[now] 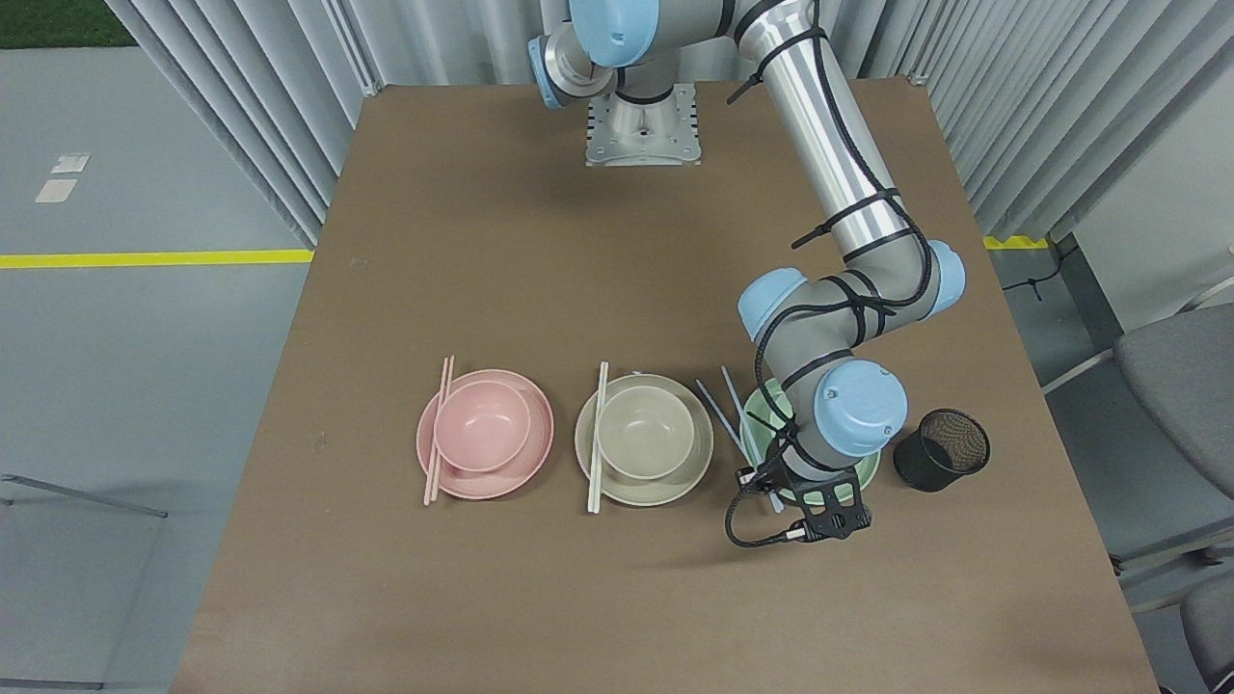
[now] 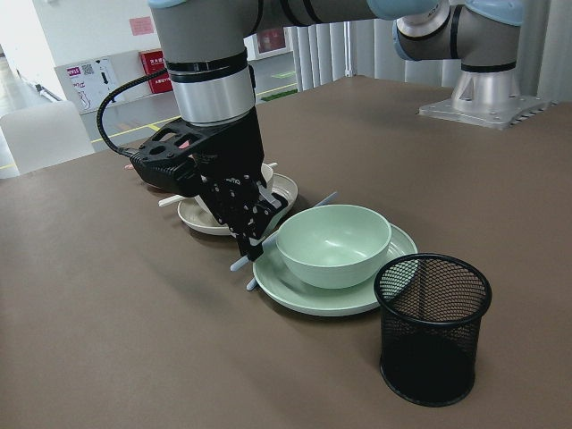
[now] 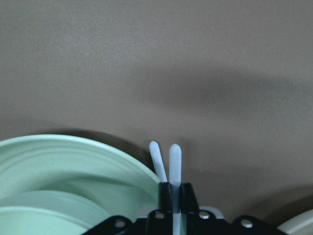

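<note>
My gripper (image 2: 257, 228) is down at the left edge of a green plate (image 2: 313, 299) holding a green bowl (image 2: 331, 246). In the wrist view its black fingers (image 3: 190, 205) are closed on a light blue chopstick (image 3: 175, 161), with a second chopstick (image 3: 157, 156) lying just left of it beside the plate rim. In the front view the arm hides much of the green set, and the two chopsticks (image 1: 731, 422) slant out from beneath it.
A cream bowl (image 1: 644, 434) on its plate with chopsticks (image 1: 596, 445) sits left of me, and a pink set (image 1: 486, 422) farther left. A black mesh cup (image 1: 940, 451) stands to the right. The table's front and back are clear.
</note>
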